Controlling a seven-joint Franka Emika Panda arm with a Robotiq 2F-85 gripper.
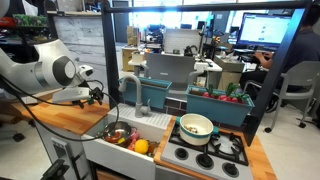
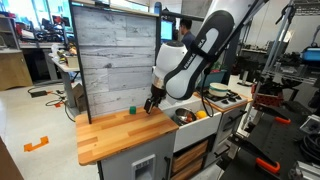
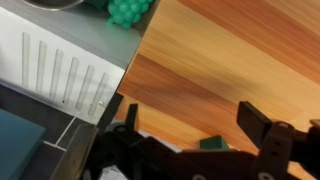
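Note:
My gripper stands open above the wooden counter (image 3: 178, 62), its two dark fingers apart with nothing held between their tips. A small dark-green block (image 3: 213, 143) shows at the bottom of the wrist view, partly covered by the gripper. In exterior view 2 the green block (image 2: 133, 109) rests on the counter close to the white plank wall, to the left of the gripper (image 2: 151, 107). Exterior view 1 has the gripper (image 1: 97, 95) low over the counter, near the sink side; there I cannot make out the block.
Right of the counter is a white sink (image 1: 150, 131) with a metal bowl (image 1: 120, 131) and colourful toy food in it. Green grapes (image 3: 128, 10) lie by the slotted sink part. Farther right, a pot (image 1: 196, 127) sits on the stove. Much of the counter is bare.

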